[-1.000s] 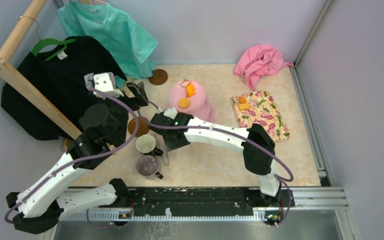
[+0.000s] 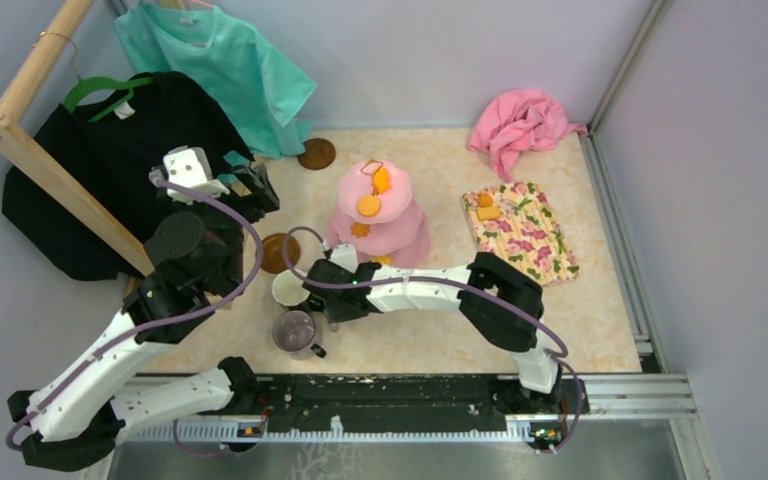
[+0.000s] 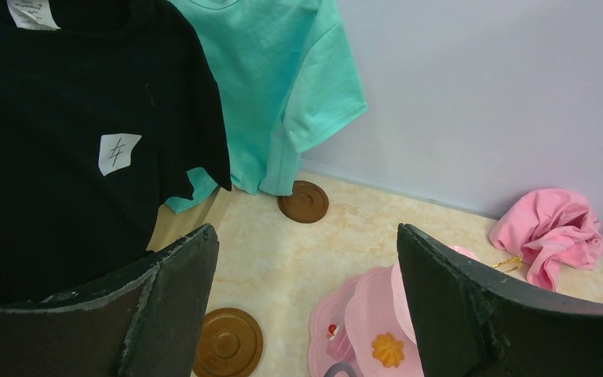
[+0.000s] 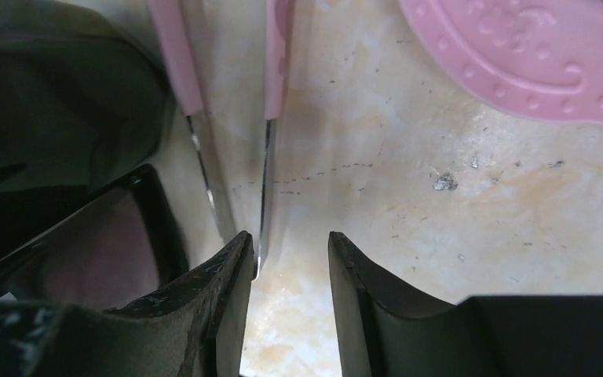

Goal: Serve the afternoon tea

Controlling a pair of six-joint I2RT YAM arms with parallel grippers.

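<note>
My left gripper is raised at the left, open and empty, facing the hanging shirts and a pink tiered stand (image 2: 380, 200) with orange pieces. My right gripper is low over the table, open, just above two pink-handled utensils (image 4: 271, 157) with metal blades lying beside dark cups. In the top view a white cup (image 2: 290, 287) and a grey cup (image 2: 294, 332) sit left of it. Brown coasters (image 2: 279, 253) lie behind the cups and at the back.
A floral tray (image 2: 530, 245) with orange pieces lies right; a pink cloth (image 2: 520, 125) at the back right. A wooden rack (image 2: 40, 160) with shirts fills the left. The front middle table is fairly clear.
My right gripper has moved toward the front of the table, beside the cups. The left arm has drawn slightly leftward.
</note>
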